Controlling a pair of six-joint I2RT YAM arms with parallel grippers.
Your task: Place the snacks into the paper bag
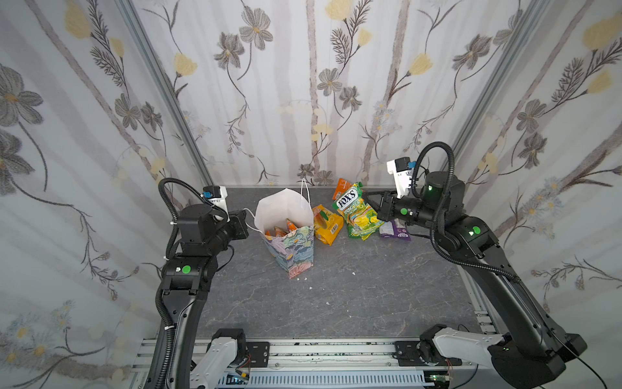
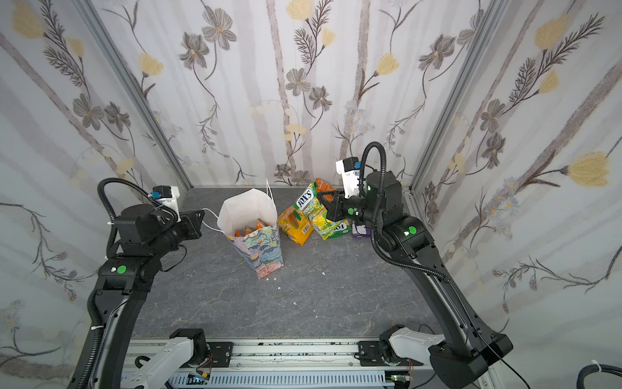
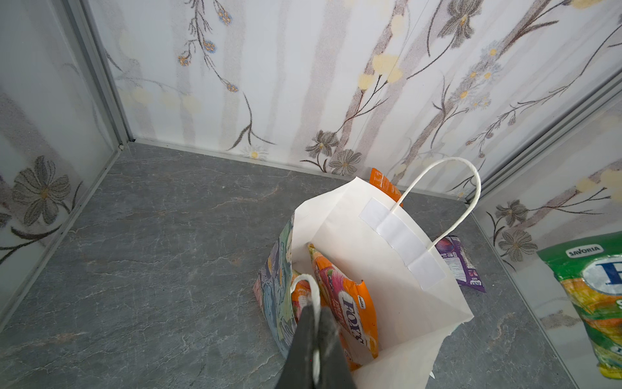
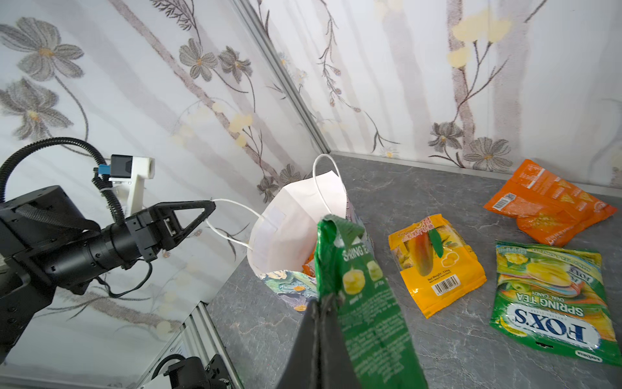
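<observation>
The patterned paper bag (image 1: pixel 293 249) stands open at the table's left-centre, with orange snack packets (image 3: pixel 346 298) inside. My left gripper is shut on one white handle (image 3: pixel 305 278) of the bag, left of its mouth. My right gripper is shut on a green-yellow Fox's packet (image 4: pixel 372 317), which hangs above the table to the right of the bag. On the table in the right wrist view lie a yellow mango packet (image 4: pixel 437 265), an orange packet (image 4: pixel 547 202) and another green Fox's packet (image 4: pixel 557 301). A purple packet (image 3: pixel 458 262) lies partly hidden behind my right gripper.
The back wall (image 1: pixel 278 97) rises close behind the snacks. Clear grey table (image 1: pixel 362 291) stretches in front of the bag and packets, with a few small white scraps. The second bag handle (image 3: pixel 476 188) arches up freely on the right side of the mouth.
</observation>
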